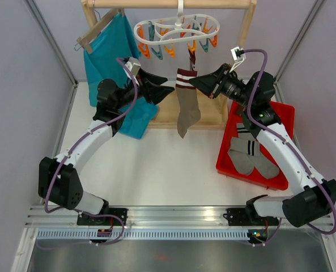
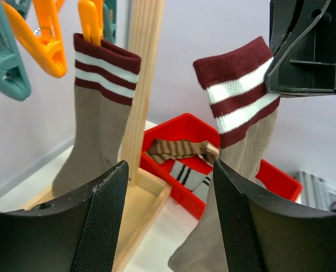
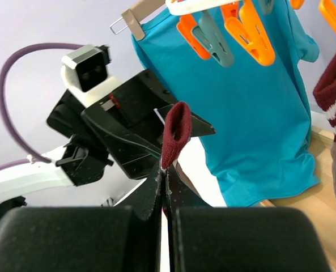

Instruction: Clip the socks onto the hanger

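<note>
A grey sock [image 1: 187, 107] with a maroon-and-white striped cuff hangs from my right gripper [image 1: 194, 83], which is shut on it; in the right wrist view the cuff [image 3: 176, 133] stands between its fingertips. My left gripper [image 1: 163, 88] is open, left of the sock and apart from it. The white hanger [image 1: 176, 17] with orange and teal clips is above. Another sock [image 2: 100, 107] hangs from an orange clip [image 2: 90, 20], behind the held one.
A red bin [image 1: 227, 161] holding more socks is at right. A teal shirt [image 1: 108, 56] hangs at the left of the wooden rack [image 1: 244, 22]. The front middle of the table is clear.
</note>
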